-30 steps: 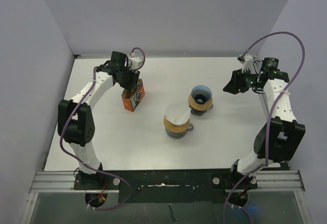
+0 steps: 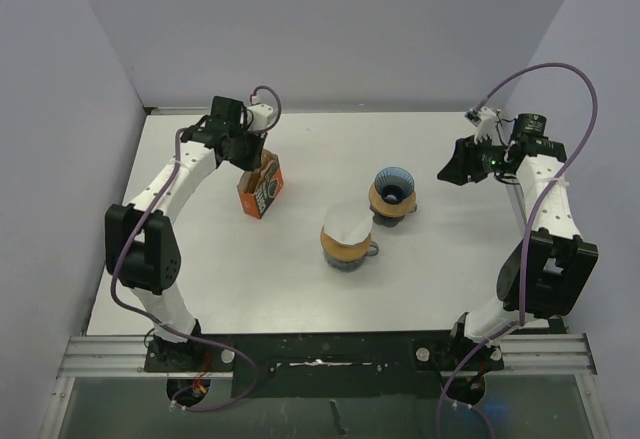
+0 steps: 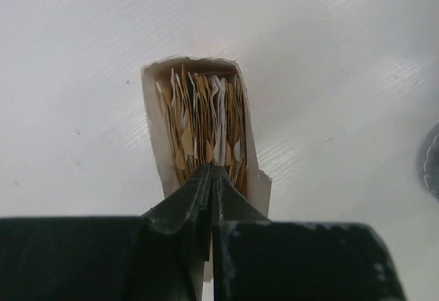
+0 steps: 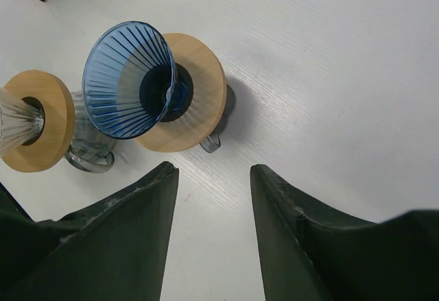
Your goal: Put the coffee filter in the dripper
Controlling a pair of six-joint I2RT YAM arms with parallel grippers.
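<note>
Several brown and white paper filters stand packed on edge in an open-topped orange and black box (image 2: 261,187) at the left of the table. My left gripper is shut over the box, its fingertips in front of the filter edges (image 3: 199,109). No paper shows clearly between them, though the fingers hide part of the stack. The blue ribbed dripper (image 4: 130,80) sits in a wooden collar on a glass server, and the part of its inside that shows is empty. To its right, my right gripper hangs open with nothing between its fingers.
A second dripper stand (image 2: 347,239), its cone looking white from above, is close by the blue one, front left of it. Bare table (image 2: 465,259) lies to the right and at the front.
My left arm and gripper have shifted slightly left and toward the back over the box. The gripper's fingers closed at the edges of the paper filters but caught none of them. The box, both drippers and the right arm look unchanged.
</note>
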